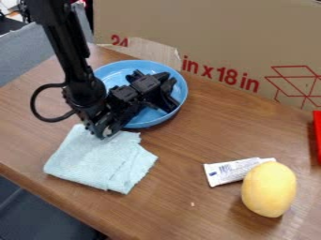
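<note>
My black gripper point(107, 120) reaches to the right over a blue bowl, just behind a folded pale blue cloth point(94, 164). Black parts, some perhaps of the gripper and some lying in the bowl, overlap, so I cannot tell them apart clearly. Whether the fingers are open or shut, and whether anything is between them, is unclear.
A white tube point(232, 170) and a yellow mango-like fruit point(268, 191) lie at the right. A red object point(314, 136) is cut off at the right edge. A cardboard box point(226, 47) stands behind. The middle of the table is clear.
</note>
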